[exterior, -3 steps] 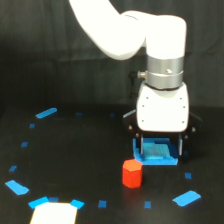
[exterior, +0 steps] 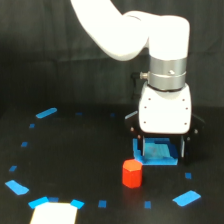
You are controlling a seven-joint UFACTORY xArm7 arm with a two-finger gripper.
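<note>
My gripper [exterior: 162, 149] points down over a small blue open-topped tray [exterior: 157, 161] at right of centre. Its dark fingers stand wide apart, and only the tray can be made out between them. The gripper overlaps the tray's back part in the picture; whether it touches the tray is unclear. A red block [exterior: 132, 174] stands on the black table just to the front left of the tray, apart from the gripper.
Blue tape strips [exterior: 17, 187] and small blue squares mark the table. A pale, light-coloured object [exterior: 53, 213] is cut off by the bottom edge at left. The table's left and middle areas look clear.
The arm and gripper have shifted slightly right and a little lower over the tray. The red block and the tray look unmoved.
</note>
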